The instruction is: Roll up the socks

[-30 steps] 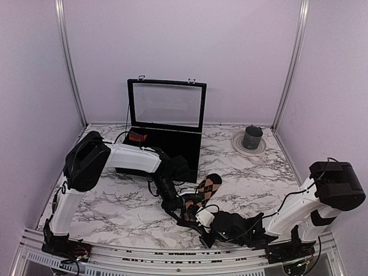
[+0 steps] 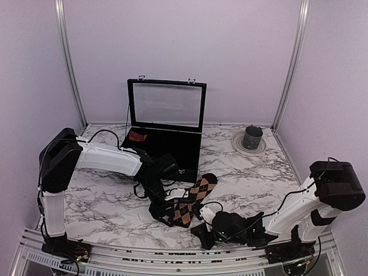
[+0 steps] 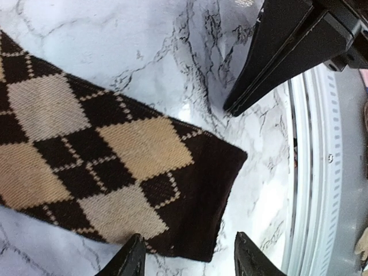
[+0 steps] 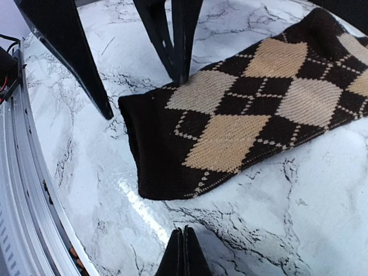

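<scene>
A black sock with tan and beige diamonds (image 2: 183, 214) lies flat on the marble table, its plain dark cuff toward the front. In the left wrist view, the sock (image 3: 144, 146) has its cuff end near my left gripper, whose fingers are spread apart with nothing held. The right wrist view shows that left gripper's fingers (image 4: 72, 57) at the sock's (image 4: 230, 121) cuff corner; contact is hard to tell. My right gripper is shut just off the cuff, over bare table, nothing showing between its tips.
Behind the sock stands a black box (image 2: 167, 146) with its clear lid raised and a red item (image 2: 137, 136) inside. A dark grey cup (image 2: 252, 138) rests on a round coaster (image 2: 237, 145) at the back right. The table's right middle is free.
My left arm has shifted left and toward the front, and its gripper now stands open beside the sock. The sock has slid slightly left. My right gripper has hardly moved.
</scene>
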